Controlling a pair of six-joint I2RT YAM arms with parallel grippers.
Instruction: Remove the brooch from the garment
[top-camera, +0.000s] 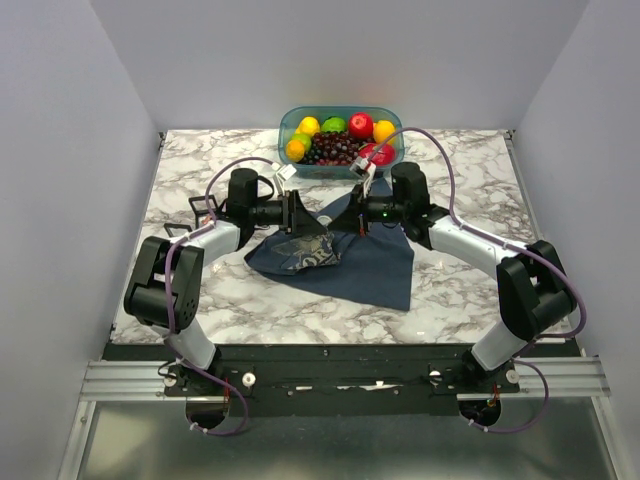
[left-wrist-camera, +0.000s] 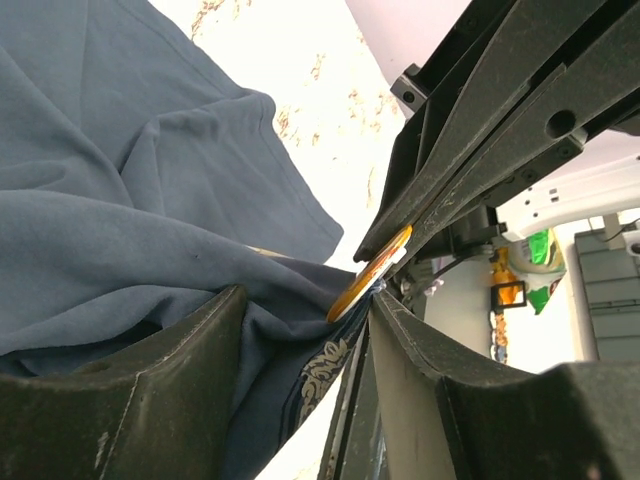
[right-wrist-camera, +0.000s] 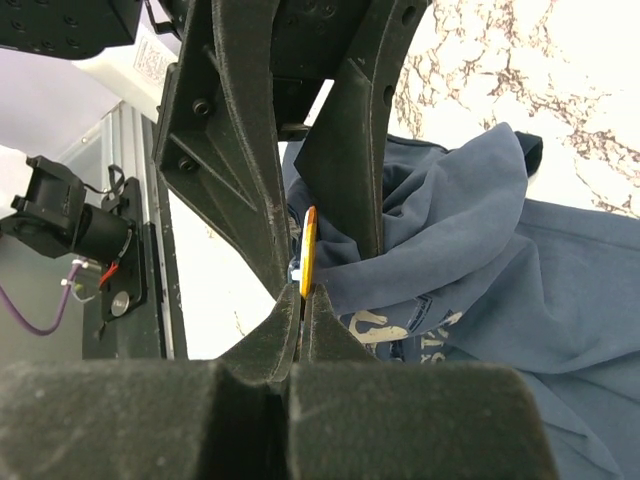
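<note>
The brooch (right-wrist-camera: 308, 250) shows edge-on, a thin orange and white disc at the tips of my right gripper, which is shut on it. In the left wrist view the brooch (left-wrist-camera: 370, 275) stands against a fold of the dark blue garment (left-wrist-camera: 200, 240). My left gripper is partly open, its fingers on either side of bunched cloth just below the brooch. From above, both grippers meet over the garment (top-camera: 370, 272), their tips close together. Whether the pin is still through the fabric is hidden.
A teal basket (top-camera: 345, 173) of fruit stands behind the garment at the back. Dark metal frames (top-camera: 178, 229) lie left of the left arm. Marble tabletop (top-camera: 468, 305) is clear at the right and front.
</note>
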